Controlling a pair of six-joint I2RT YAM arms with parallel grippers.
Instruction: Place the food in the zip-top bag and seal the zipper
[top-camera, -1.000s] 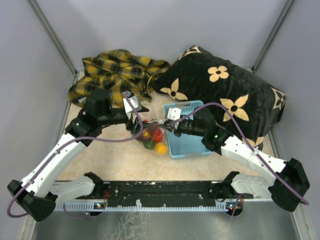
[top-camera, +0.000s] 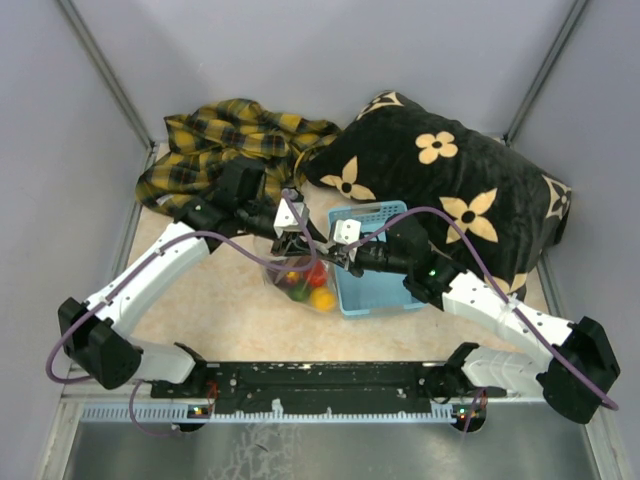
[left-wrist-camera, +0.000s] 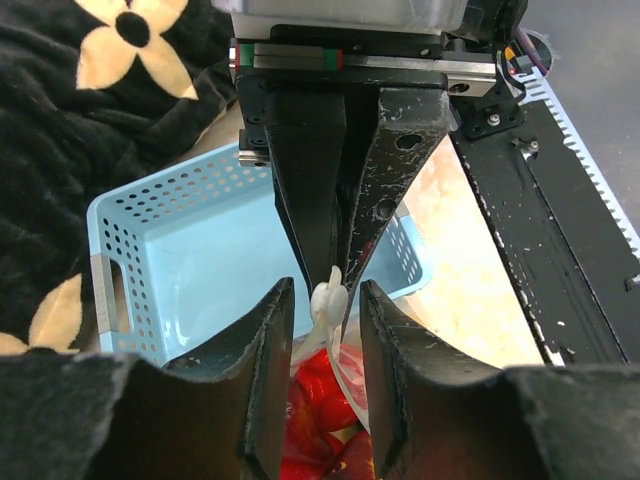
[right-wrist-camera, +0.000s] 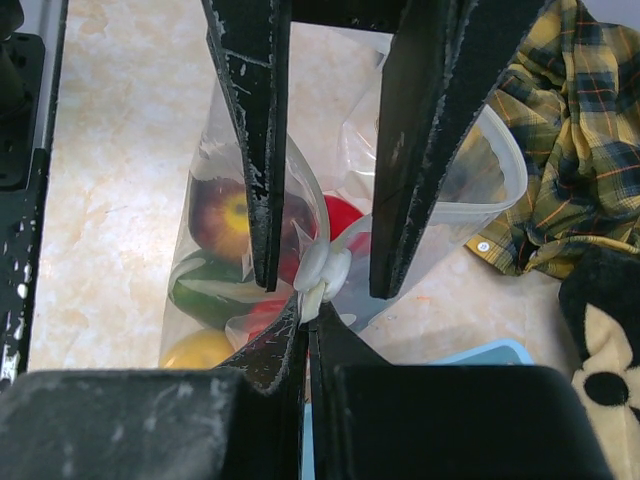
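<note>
A clear zip top bag (right-wrist-camera: 205, 150) with colourful food inside lies under both grippers; its mouth gapes away from the pinched corner. My right gripper is shut on that corner, where the white zipper end (right-wrist-camera: 322, 270) sticks out past the fingertips. Around the same zipper end (left-wrist-camera: 330, 303) stands my left gripper, part open, one finger on each side with gaps showing. A dark red fruit (right-wrist-camera: 225, 215), a green one (right-wrist-camera: 205, 290) and a yellow one (right-wrist-camera: 197, 350) show through the film. In the top view the arms hide much of the bag.
An empty blue basket (top-camera: 380, 295) stands right beside the bag. Behind lie a plaid cloth (top-camera: 235, 130) and a dark floral cushion (top-camera: 450, 170). Bare table (top-camera: 190, 320) shows at the front left.
My left gripper has moved right and slightly down, from over the bag's left part to the zipper end by the right gripper. The right arm has stayed still.
</note>
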